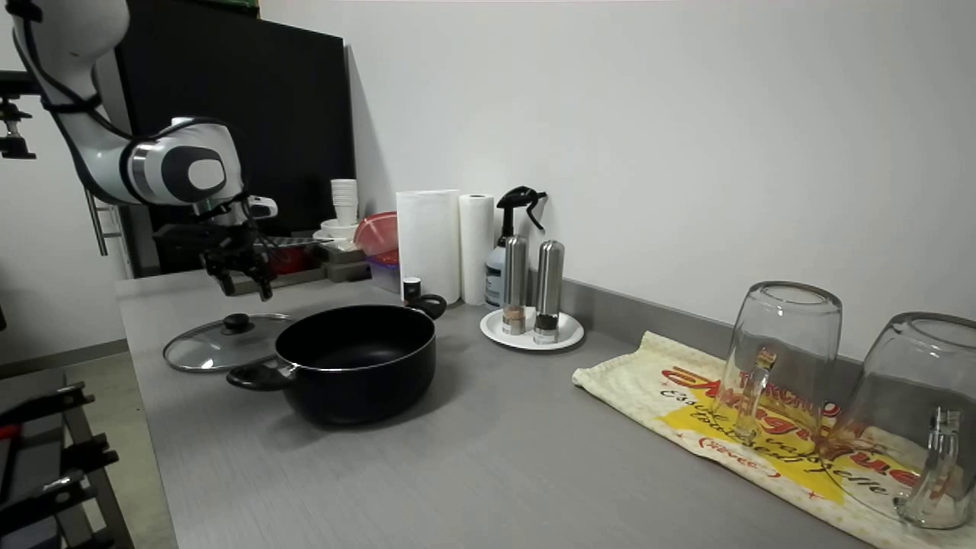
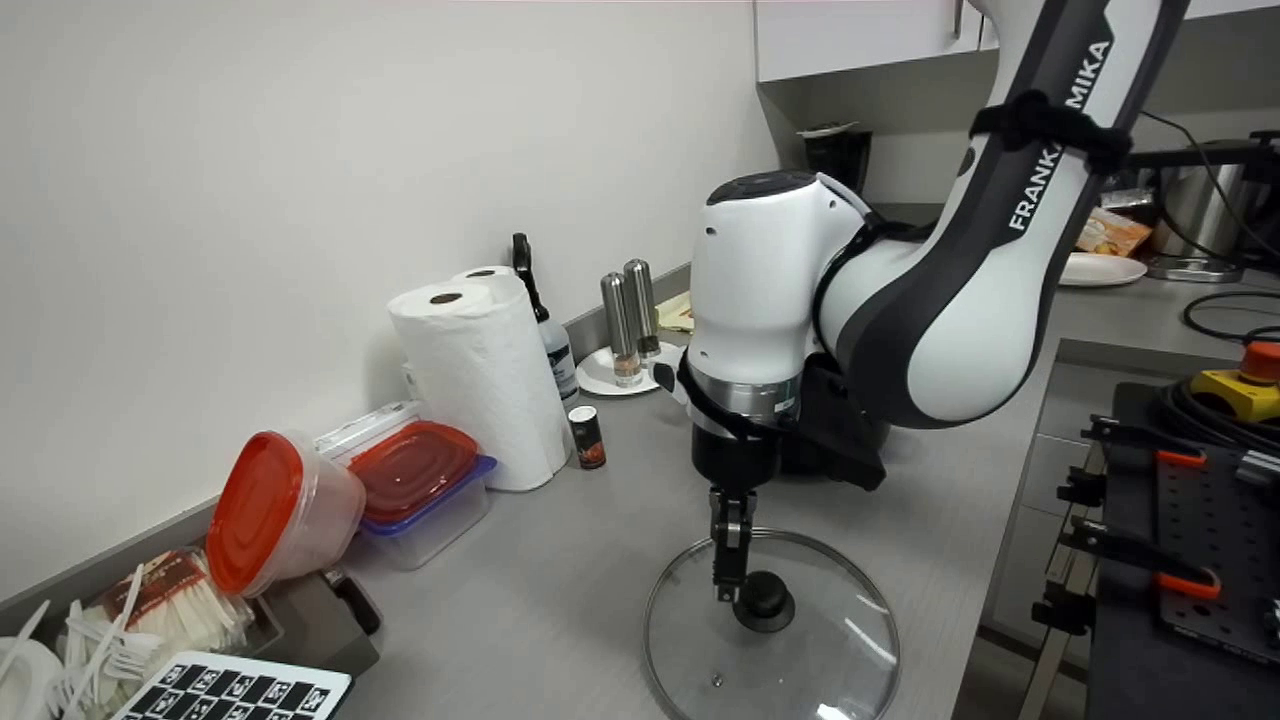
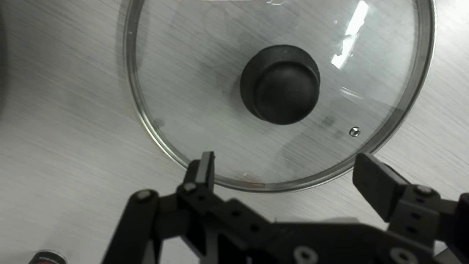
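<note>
A round glass lid (image 1: pixel 203 349) with a metal rim and a black knob (image 1: pixel 238 323) lies flat on the counter, left of a black two-handled pot (image 1: pixel 361 380). The pot is uncovered, and no contents show in it. My gripper (image 1: pixel 239 282) hangs above the lid, pointing down, its fingers wide apart and empty. In the wrist view the knob (image 3: pixel 283 85) appears beyond the fingertips, with the two fingers (image 3: pixel 205 169) over the near part of the lid's rim (image 3: pixel 263 187). The second exterior view shows the fingers edge-on, close beside the knob (image 2: pixel 764 600).
Paper towel rolls (image 1: pixel 428 245), a spray bottle (image 1: pixel 501 261) and two mills on a white plate (image 1: pixel 531 343) stand along the wall. Upturned glass mugs (image 1: pixel 778 366) rest on a cloth at the right. The counter before the pot is clear.
</note>
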